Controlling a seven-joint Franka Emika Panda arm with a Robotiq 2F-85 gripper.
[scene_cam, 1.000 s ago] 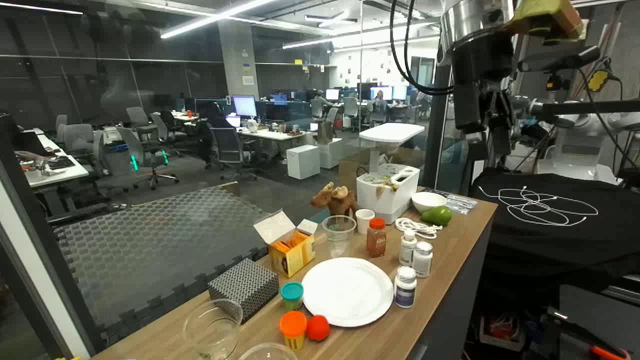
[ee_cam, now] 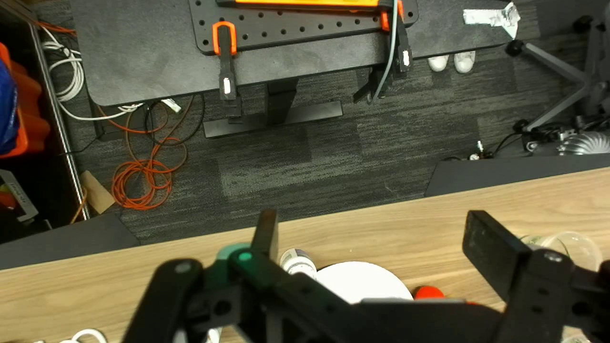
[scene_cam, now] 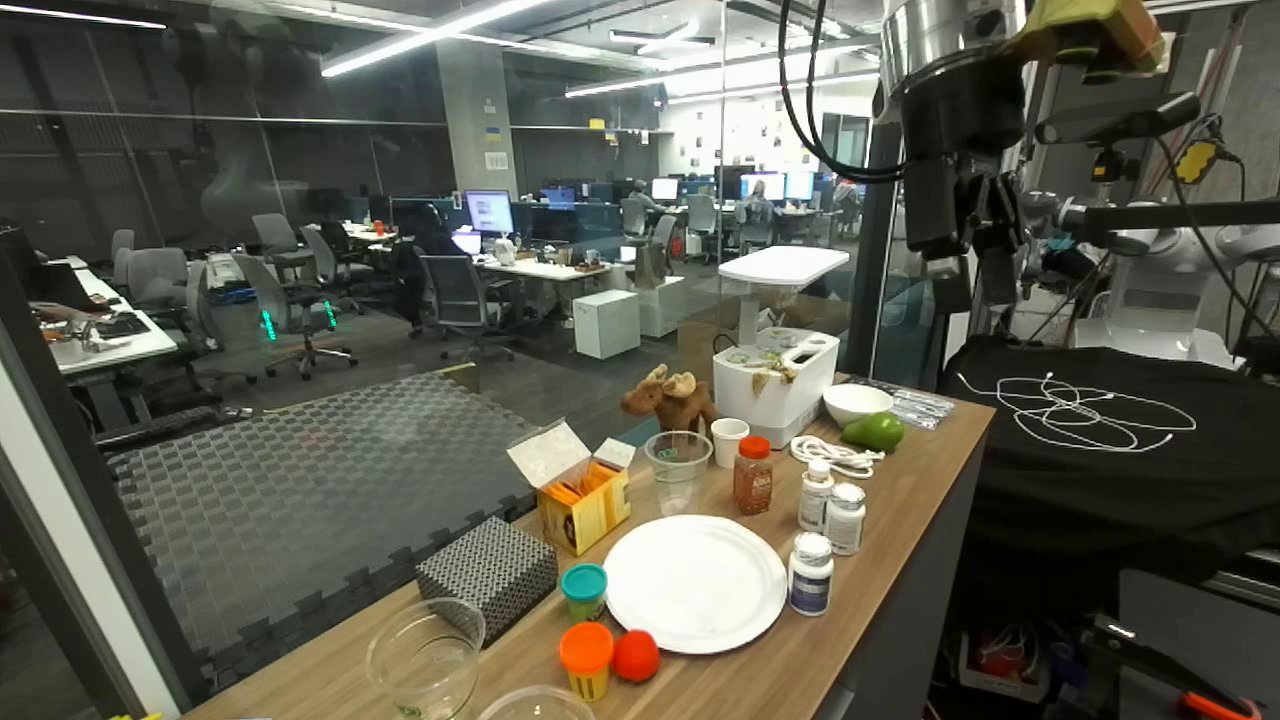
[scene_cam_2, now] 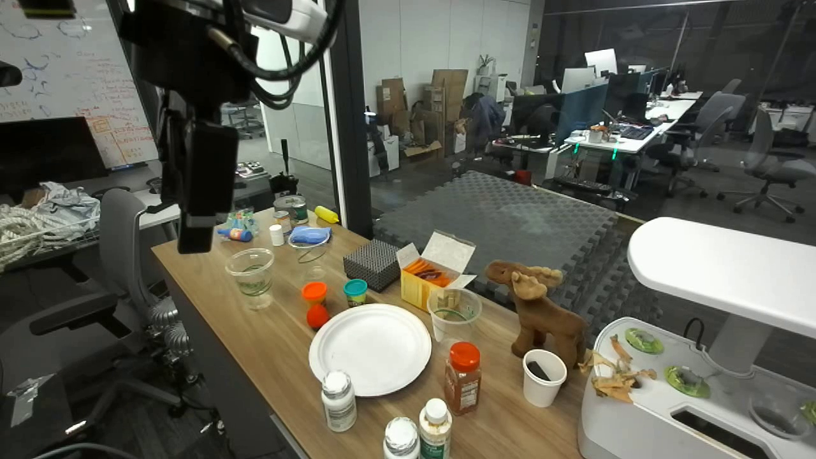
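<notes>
High above the near side of the wooden counter, my gripper hangs open, its two black fingers wide apart with nothing between them. Below it a white plate lies flat and empty. Beside the plate stand an orange-lidded tub, a red ball and a teal-lidded tub. Several white pill bottles and a red-capped spice jar stand upright at its other side. In the wrist view, the gripper's own body covers much of the plate.
Along the counter's far side are an open yellow box, a dark patterned box, a clear cup, a brown moose toy and a white planter. A clear container stands near the front edge. The air around the gripper is free.
My gripper has hardly shifted in exterior view 1. The things on the counter have not moved.
</notes>
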